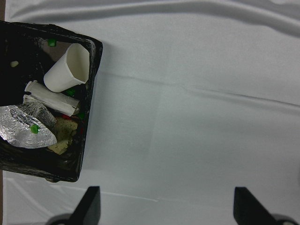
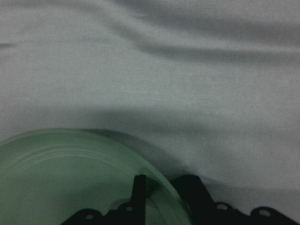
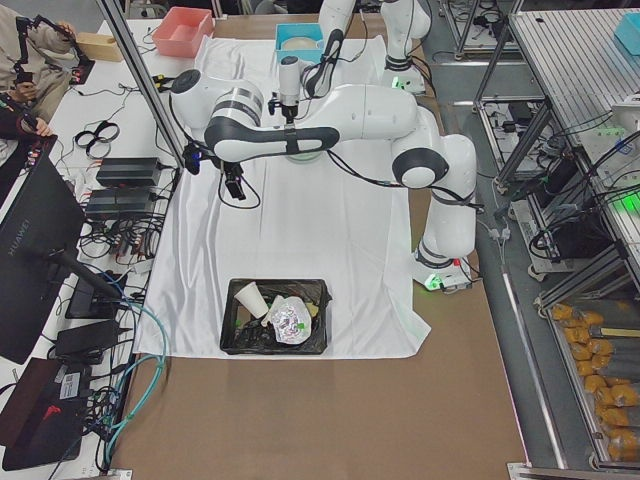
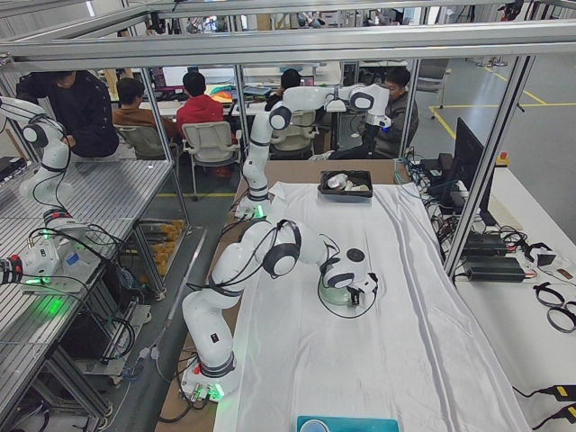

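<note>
A pale green plate (image 2: 70, 178) lies on the white cloth, mostly hidden behind the arms in both camera views. My right gripper is at its rim, one finger over the inside and one outside; whether it grips the rim I cannot tell. My left gripper hangs open and empty above the cloth (image 1: 187, 122). A black tray (image 1: 86, 117) holds a white paper cup (image 1: 61, 75), crumpled foil (image 1: 23, 131), paper and food scraps.
A blue bin (image 4: 360, 423) stands at the opposite end of the cloth from the tray. A pink bin (image 3: 180, 32) is on the side table among cables and equipment. The cloth between tray and plate is clear.
</note>
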